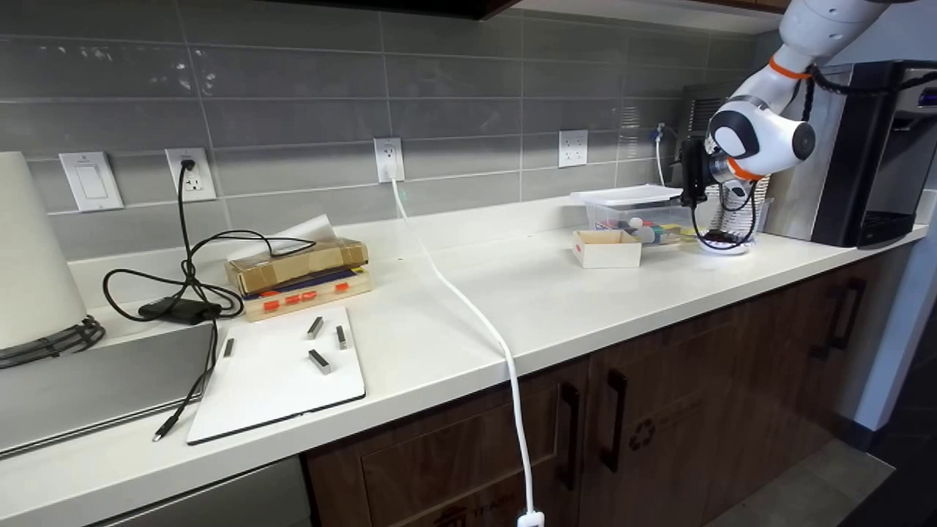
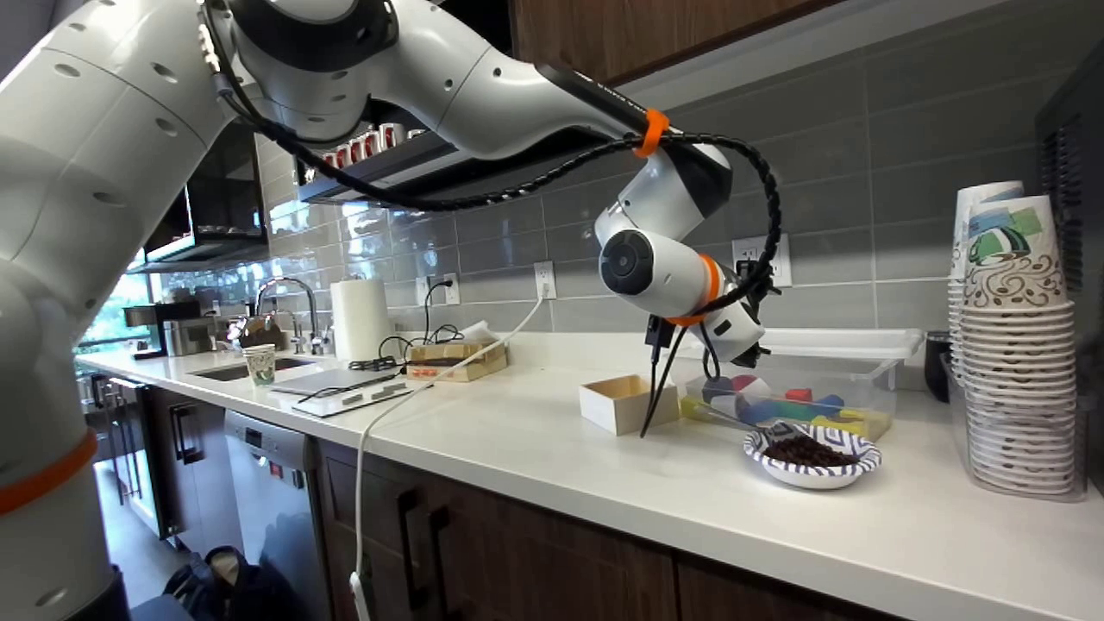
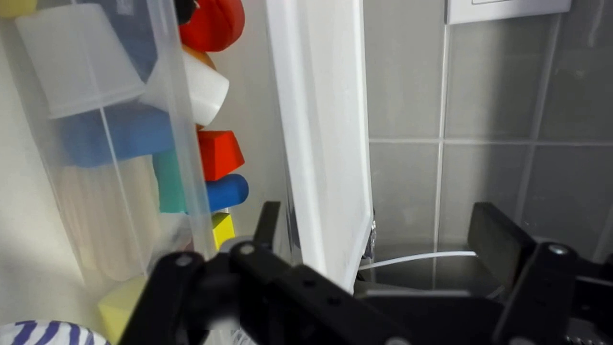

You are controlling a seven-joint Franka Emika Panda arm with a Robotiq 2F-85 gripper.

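Note:
In the wrist view my gripper stands open, its two dark fingers wide apart. Between them in that view are the raised white lid (image 3: pixel 327 126) of a clear plastic bin and the grey wall tiles; nothing is held. The clear bin (image 2: pixel 880 392) holds colored blocks and white cups, among them a red block (image 3: pixel 218 154) and a blue block (image 3: pixel 227 191). My arm's wrist hangs above the bin in exterior view 2, and the fingers are largely hidden there. In front of the bin sits a patterned bowl (image 2: pixel 818 476) of dark brown pieces (image 2: pixel 807 451).
A small open wooden box (image 2: pixel 617 405) stands beside the bin. Stacked paper cups (image 2: pixel 1019 373) rise at the right end. A white cord (image 1: pixel 479 316) crosses the counter and hangs over its front edge. Mid-counter is mostly bare. A white board (image 1: pixel 272 386) carries several small metal blocks.

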